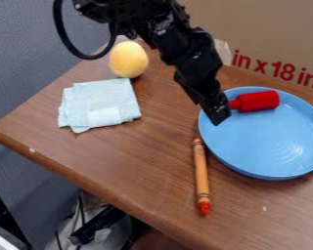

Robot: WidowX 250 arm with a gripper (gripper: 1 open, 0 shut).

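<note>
My black gripper (214, 109) points down at the left rim of a blue plate (270, 146), at the handle end of a red object (257, 101) lying on the plate's back part. I cannot tell whether the fingers hold it. An orange crayon (202, 178) with a red tip lies on the table left of the plate. A folded pale cloth (98, 104) and a yellow egg-shaped object (129, 60) sit to the left.
The wooden table (120, 171) has free room at front left. A cardboard box (277, 44) stands behind the plate. The table's left edge borders a grey surface.
</note>
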